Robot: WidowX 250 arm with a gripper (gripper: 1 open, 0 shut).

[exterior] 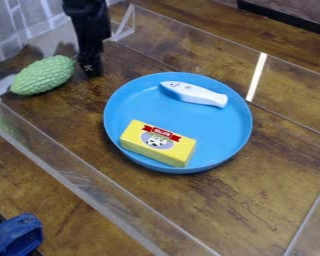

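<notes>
My black gripper point(91, 66) is at the upper left, low over the wooden table just right of a green bumpy vegetable-like object point(43, 75); its fingers are dark and small, standing open. A blue plate point(223, 140) in the middle holds a white fish-shaped object point(194, 94) toward the back and a yellow box point(157, 143) with a red label toward the front.
Clear walls or panels border the table point(243, 210) at the left and back. A blue object point(13, 236) lies at the bottom left corner. The wood right of and in front of the plate is bare.
</notes>
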